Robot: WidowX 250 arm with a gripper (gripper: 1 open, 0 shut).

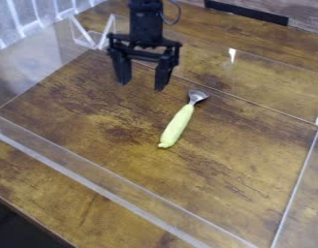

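The black gripper (143, 63) hangs at the upper middle, above the wooden board, its two fingers spread apart with nothing visible between them. To its lower right a pale yellow-green handled tool (177, 126) lies on the board, with a metal head (197, 97) pointing toward the back right.
Clear plastic walls (71, 166) run around the wooden work area (90, 116), with a white frame (94, 37) behind at the back left. The board is otherwise bare around the tool.
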